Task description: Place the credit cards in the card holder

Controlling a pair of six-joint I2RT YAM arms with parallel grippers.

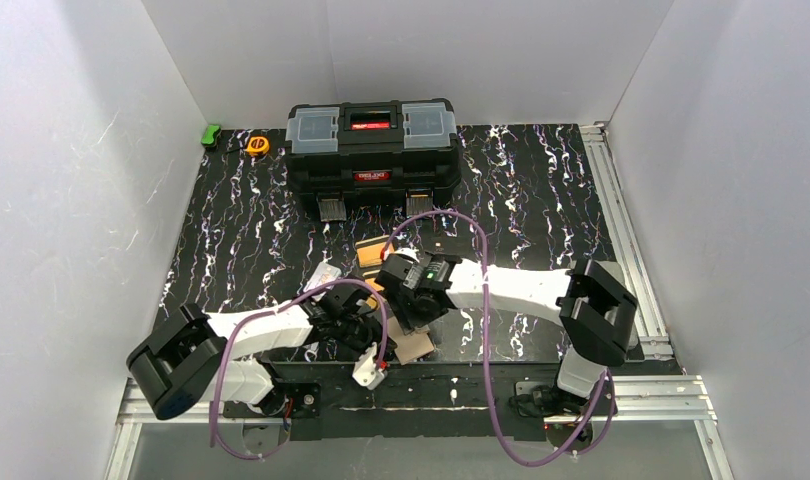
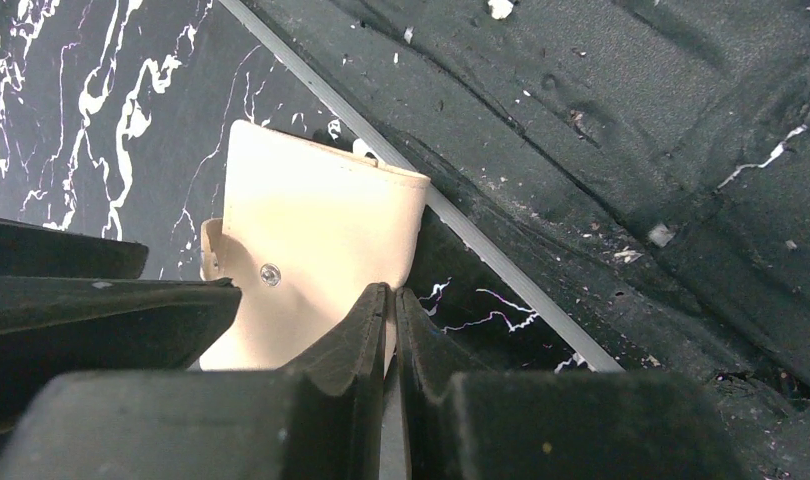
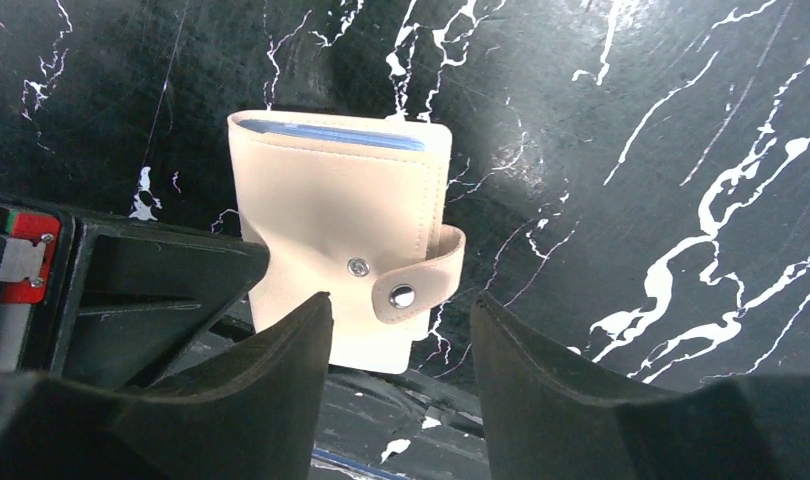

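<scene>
The beige card holder (image 1: 413,344) (image 2: 301,230) (image 3: 316,210) lies flat near the table's front edge, with an unfastened strap (image 3: 421,285) and blue sleeves along one side. My left gripper is shut on the card holder's edge. My right gripper hangs open over the holder, around the strap end with its snap, its fingertips apart. Card-like orange pieces (image 1: 375,250) lie just behind the arms. A pale item (image 1: 323,276) lies left of them, partly hidden.
A large black toolbox (image 1: 371,160) stands at the back. An orange object (image 1: 258,146) and a green one (image 1: 210,136) sit at back left. The table's right side behind the right arm is clear.
</scene>
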